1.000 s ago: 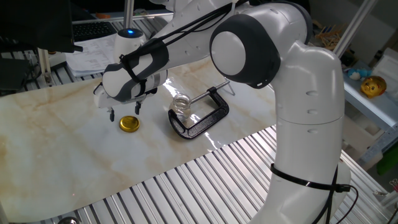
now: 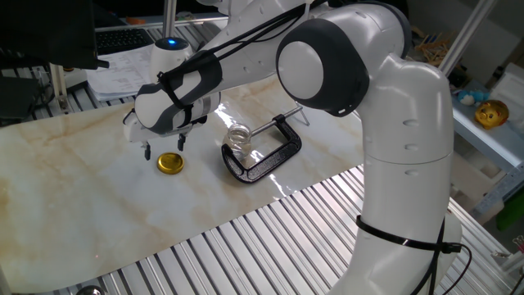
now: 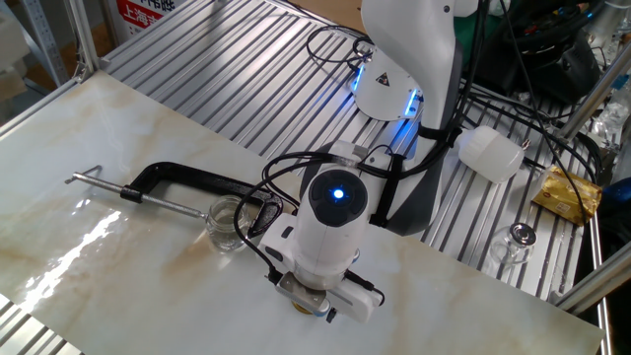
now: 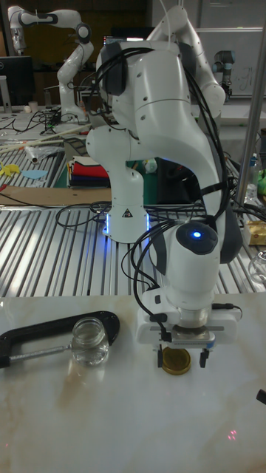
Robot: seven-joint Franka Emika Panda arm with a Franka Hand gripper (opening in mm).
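A round gold lid (image 2: pixel 170 163) lies flat on the marble-patterned board. Above it, my gripper (image 4: pixel 182 361) stands open, its two dark fingers apart on either side of the lid in exterior view 3, with nothing held between them. In exterior view 2 the gripper body covers most of the lid (image 3: pixel 302 309). An uncovered glass jar (image 4: pixel 90 342) stands upright beside a black C-clamp (image 2: pixel 264 163), whose screw rod reaches to the jar. Both are to the left of the gripper in exterior view 3.
The marble-patterned board (image 2: pixel 74 197) is mostly clear around the lid. Slatted metal (image 2: pixel 246 254) borders it on the robot's base side. In exterior view 2, a small dark-topped jar (image 3: pixel 515 242), a white container (image 3: pixel 490 155) and a gold packet (image 3: pixel 567 192) sit on the slats.
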